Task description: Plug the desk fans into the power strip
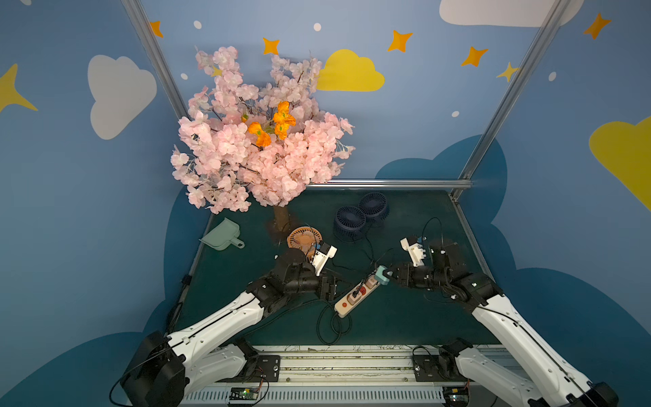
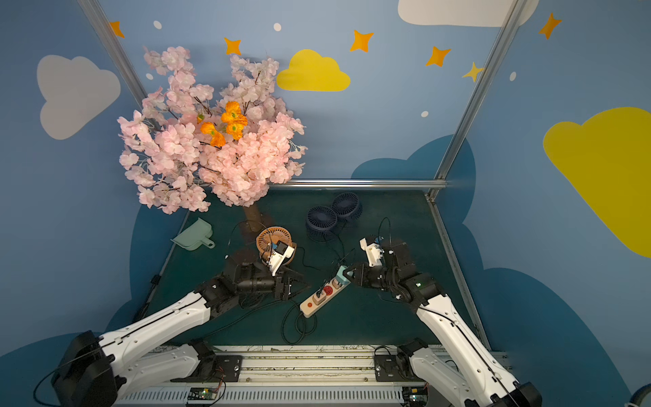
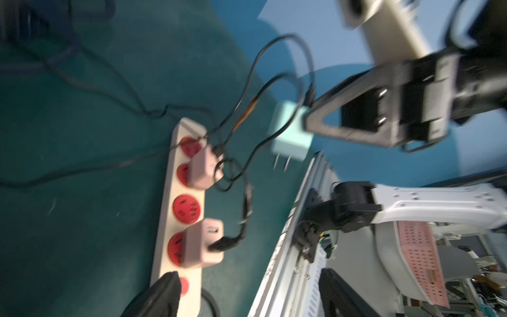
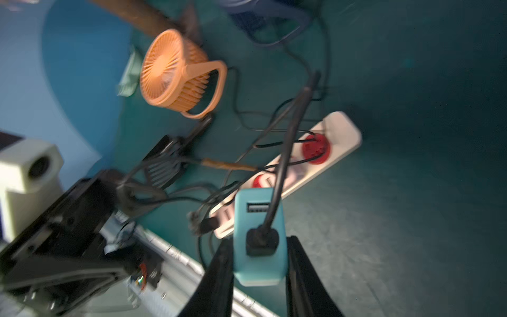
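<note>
A white power strip [image 3: 171, 222] with red sockets, two holding pink adapters [image 3: 200, 243], lies diagonally between the arms. My right gripper is shut on a light-blue USB charger with a black cable, held above the strip's back end; its two pins hang free in the left wrist view. My left gripper is open, empty, near the strip's front end. An orange desk fan [image 4: 161, 68] stands behind my left arm; two dark blue fans [image 1: 350, 218] stand at the back centre. Which fan the charger's cable leads to is unclear.
Loose black cables cross the table around the strip. A blossom tree [image 1: 257, 162] fills the back left, with a pale green dustpan [image 1: 220, 236] below it. The table's right side [image 4: 422, 200] has bare room.
</note>
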